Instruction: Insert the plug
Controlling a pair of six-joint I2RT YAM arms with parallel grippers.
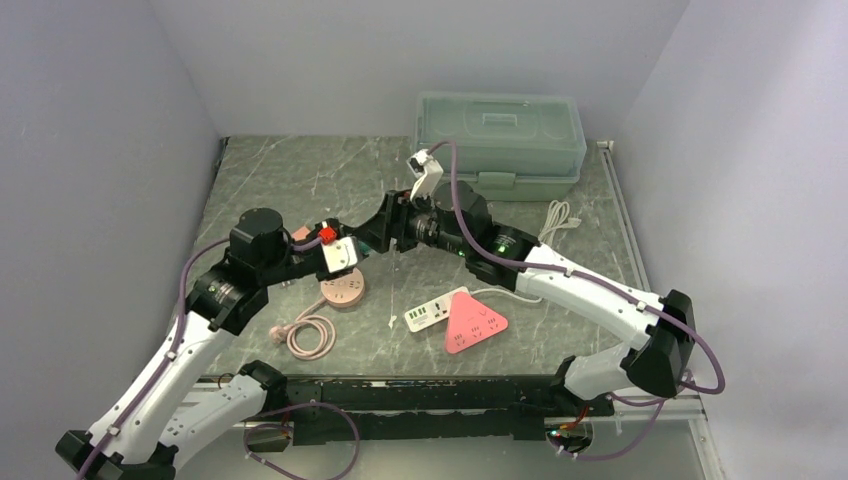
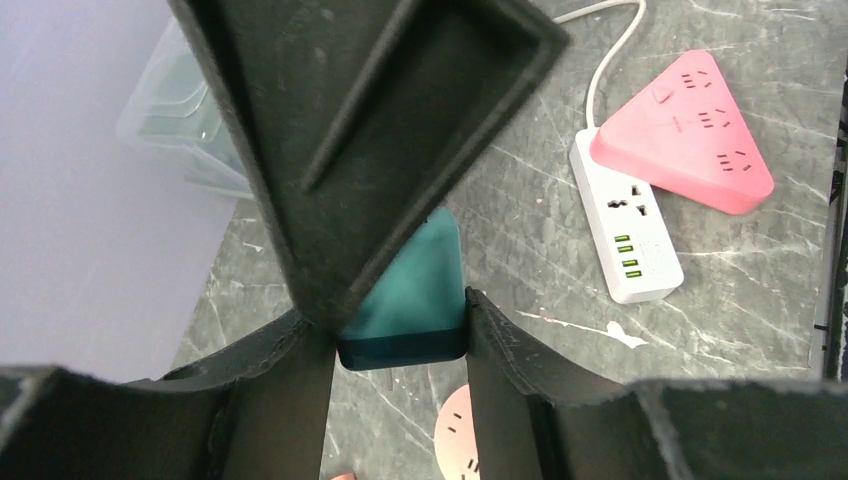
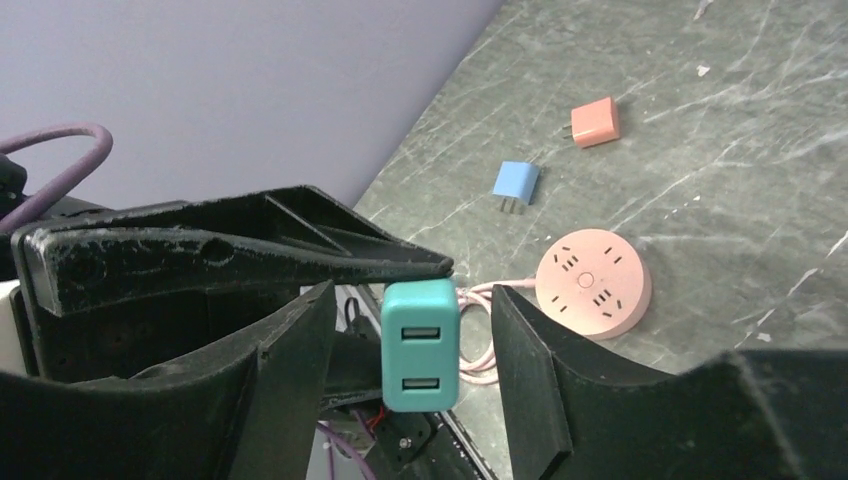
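Note:
A teal plug (image 2: 410, 300) is held in mid-air between the two arms. My left gripper is shut on it, a finger on each side. In the right wrist view the teal plug (image 3: 420, 345) shows a face with two slots, and a left finger (image 3: 340, 262) lies along its top. My right gripper is around the plug but open, with gaps between its fingers and the plug's sides. One dark right finger (image 2: 370, 120) covers part of the plug in the left wrist view. From above, both grippers mostly hide the plug.
Below lie a round pink socket (image 3: 590, 280) with a coiled cord, a white power strip (image 1: 432, 311) and a pink triangular socket (image 1: 474, 322). A blue plug (image 3: 516, 182) and an orange plug (image 3: 596, 122) rest on the table. A green box (image 1: 500, 140) stands at the back.

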